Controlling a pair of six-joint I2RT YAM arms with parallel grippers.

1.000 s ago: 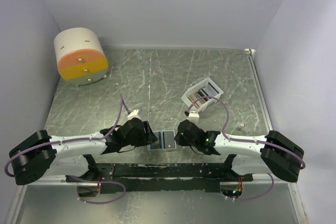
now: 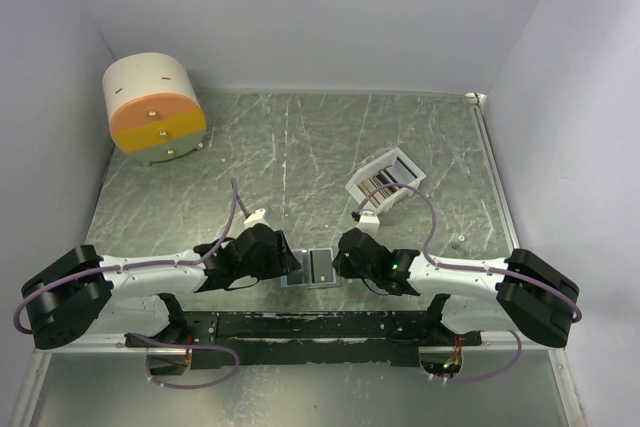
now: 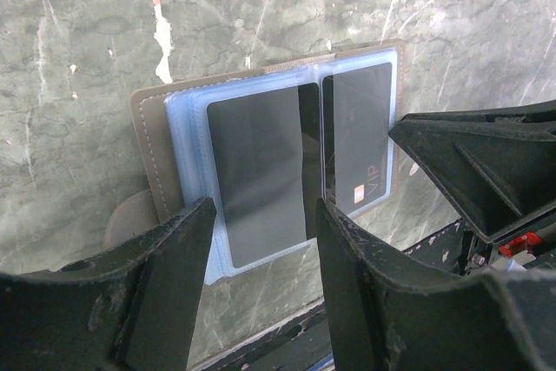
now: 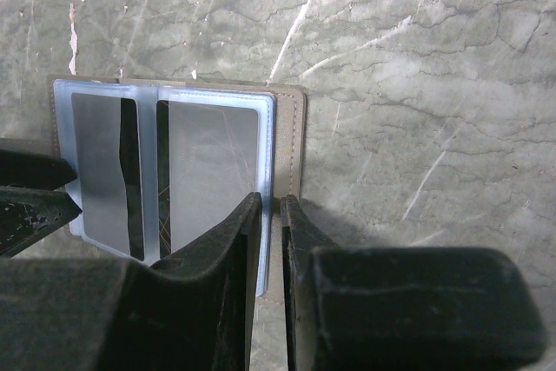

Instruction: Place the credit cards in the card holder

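Observation:
The open card holder (image 2: 310,268) lies on the marble table between both grippers, a dark card with "VIP" (image 3: 360,136) in one clear sleeve and another dark card (image 3: 259,171) in the other. My left gripper stands open over the holder's outer edge. My right gripper is closed on the opposite edge of the holder (image 4: 291,128), at the sleeve's blue rim; how much lies between its fingertips is hard to see.
A white tray (image 2: 359,183) with several cards stands at the back right. A drum-shaped drawer box (image 2: 150,87) stands at the back left. The middle of the table, between the the drawer box and the tray, is clear.
The left arm has shifted very slightly. The right arm and the card holder look unmoved.

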